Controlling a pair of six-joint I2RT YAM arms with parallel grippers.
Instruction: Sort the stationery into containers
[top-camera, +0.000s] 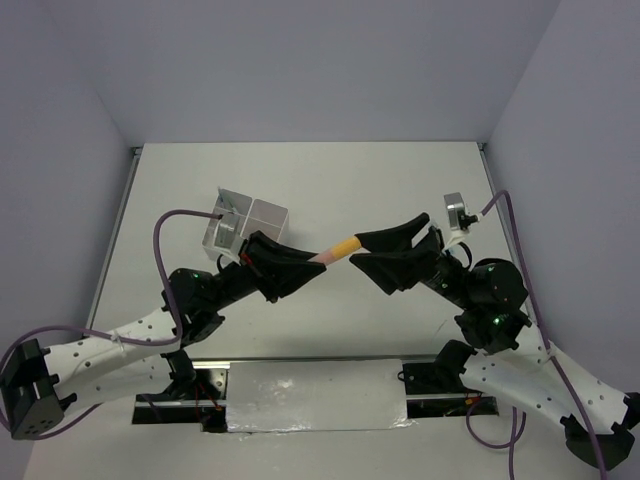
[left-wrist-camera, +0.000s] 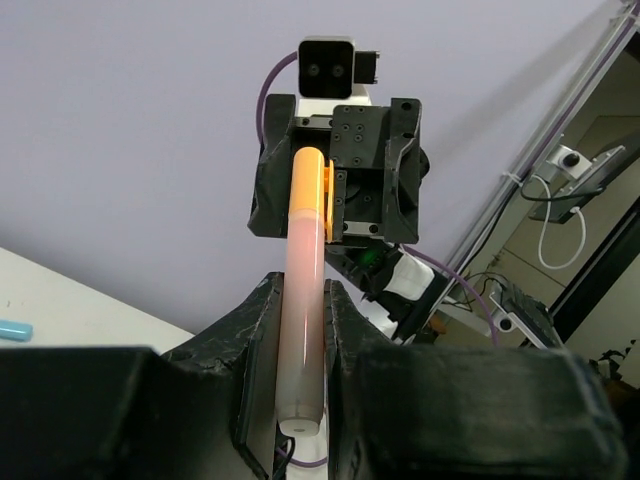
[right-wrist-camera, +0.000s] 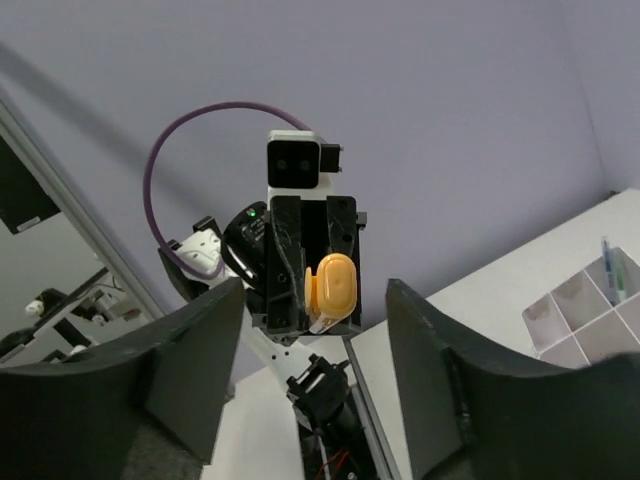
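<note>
A marker with a pink barrel and orange cap points up and right between the grippers. My left gripper is shut on its barrel, as the left wrist view shows. My right gripper stands open around the orange cap, which shows end-on between its fingers in the right wrist view; whether it touches cannot be told. A grey compartment container sits at the back left of the table, partly behind the left arm, with thin items in one compartment.
The white table is otherwise clear at the back and middle. A light blue cylindrical item lies on it in the left wrist view. Grey walls stand behind and at both sides.
</note>
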